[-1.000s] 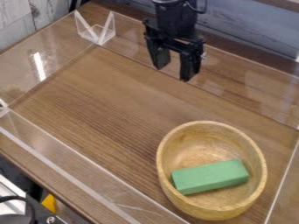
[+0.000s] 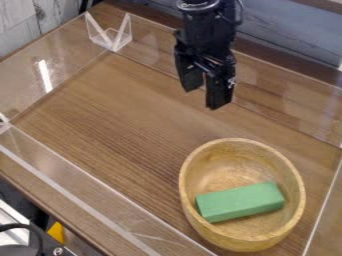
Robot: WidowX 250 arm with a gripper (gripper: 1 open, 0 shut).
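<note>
The black gripper (image 2: pixel 201 84) is in the upper middle of the camera view, above bare wooden surface, its fingers pointing down and open. I see nothing held in it. In the lower right a round tan bowl (image 2: pixel 207 175) holds a green rectangular block (image 2: pixel 238 202), lying at a slant.
A small clear wire-like holder (image 2: pixel 110 30) stands at the upper left near the back edge. The wooden table (image 2: pixel 94 140) is otherwise clear across the left and middle. A black cable lies at the lower left corner.
The gripper has come slightly forward, toward the bottom of the view, and has turned a little. The bowl and green block have not moved.
</note>
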